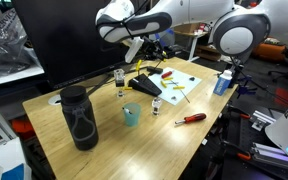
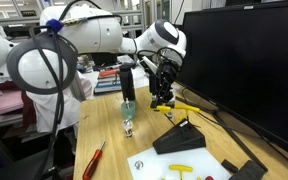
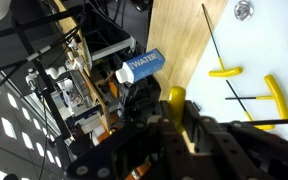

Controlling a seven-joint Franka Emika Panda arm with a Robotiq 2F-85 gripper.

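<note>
My gripper is shut on a yellow-handled tool (image 3: 177, 103), whose yellow end points up between the dark fingers in the wrist view. In exterior view 2 the gripper (image 2: 166, 103) hangs over the far part of the table, with the yellow tool (image 2: 180, 106) sticking out sideways from it. Exterior view 1 has the gripper (image 1: 152, 54) above the black holder (image 1: 142, 81), where the arm partly hides it. The tool's far end cannot be made out.
Several yellow tools lie on a white sheet (image 1: 192, 82). A teal cup (image 1: 131, 115), a black cylinder (image 1: 80, 118), a red-handled screwdriver (image 1: 190, 119) and a blue-and-white bottle (image 1: 223, 82) stand or lie around. The table's near left has the black cylinder on it.
</note>
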